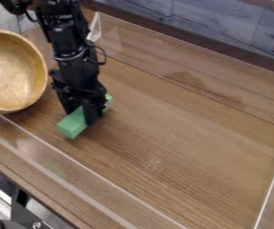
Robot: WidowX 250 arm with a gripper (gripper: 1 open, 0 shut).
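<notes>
My black gripper (82, 106) reaches down from the top left and is shut on a green block (75, 125), which is held low over or on the wooden table (187, 143); whether it rests on the wood is unclear. The far end of the green block shows just right of the fingers, partly hidden by them.
A large tan bowl (11, 67) stands at the left edge, close to my gripper. The middle and right of the table are clear, bounded by a raised white edge at the right and a grey panel (235, 31) at the back.
</notes>
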